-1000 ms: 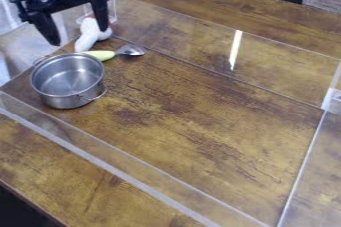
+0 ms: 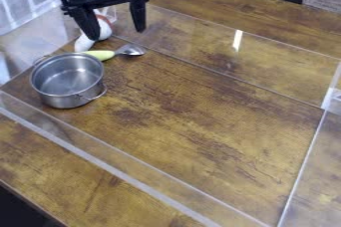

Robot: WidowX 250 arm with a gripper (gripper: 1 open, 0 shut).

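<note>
My gripper hangs open at the top left, above and behind the other items. Below it a steel pot with a handle sits on the left of the wooden table. Just behind the pot lies a small yellow-green item, with a silver spatula-like piece at its right. A white object stands partly hidden under the gripper.
The wooden table is clear across its middle and right. Transparent walls edge the work area, along the right side, the back and the front left.
My gripper has moved right and upward in the view, from over the pot's back left to above the white object and the silver piece. The items on the table look unmoved.
</note>
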